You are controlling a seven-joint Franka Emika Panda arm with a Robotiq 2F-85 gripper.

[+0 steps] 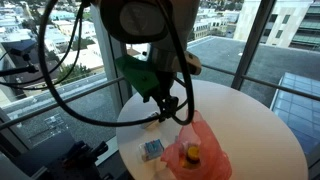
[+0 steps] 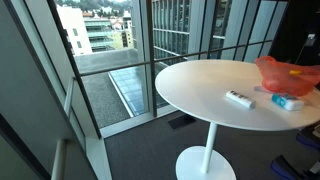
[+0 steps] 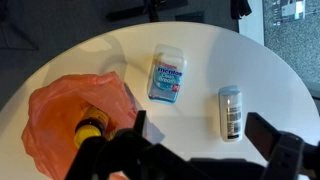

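My gripper stands open above the white round table (image 3: pixel 195 140), nothing between its fingers. Ahead of the fingers in the wrist view lies a blue-and-white Mentos pack (image 3: pixel 166 76). A white bottle-like container (image 3: pixel 231 113) with a printed label rests near the right finger. On the left spreads a translucent red-orange bag or bowl (image 3: pixel 52 106), holding a yellow and dark object (image 3: pixel 91 125). In exterior view 1 the gripper (image 1: pixel 168 108) hangs above the table, with the Mentos pack (image 1: pixel 153 149) and red container (image 1: pixel 207 140) below.
Large windows (image 2: pixel 125 80) surround the table, whose edge (image 2: pixel 185 112) curves past the white container (image 2: pixel 240 99). Bare tabletop (image 2: pixel 205 82) lies left of the objects in exterior view 2. A black cable (image 1: pixel 62 105) loops beside the arm.
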